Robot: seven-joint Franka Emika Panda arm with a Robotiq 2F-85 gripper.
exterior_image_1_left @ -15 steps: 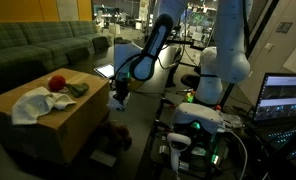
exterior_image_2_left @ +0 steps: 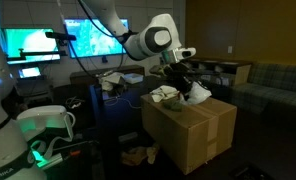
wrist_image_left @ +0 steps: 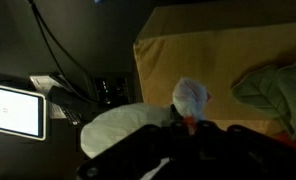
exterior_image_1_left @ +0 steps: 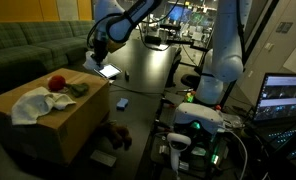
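Observation:
A white cloth [exterior_image_1_left: 92, 64] hangs from my gripper [exterior_image_1_left: 96, 48], which is shut on it above the far end of the cardboard box [exterior_image_1_left: 80, 122]. In the second exterior view the held cloth [exterior_image_2_left: 198, 93] is over the box top. From the wrist, its white folds [wrist_image_left: 123, 128] spread at the lower left, with a bunched bit [wrist_image_left: 190, 98] at the fingers. The fingertips themselves are dark and hard to make out. Another white cloth [exterior_image_1_left: 33, 106] lies on the near end of the box, beside a red ball [exterior_image_1_left: 57, 84] and a green cloth [exterior_image_1_left: 78, 89].
A bright-screened tablet [wrist_image_left: 16, 110] stands past the box's edge. On the dark surface in front of the box are a small blue item [exterior_image_1_left: 123, 103] and brown crumpled things [exterior_image_1_left: 113, 134]. A sofa [exterior_image_1_left: 28, 42] runs along the back.
The gripper and its white cloth have risen from low beside the box's front to above the box top, moving up and to the left. The things on the box look unmoved.

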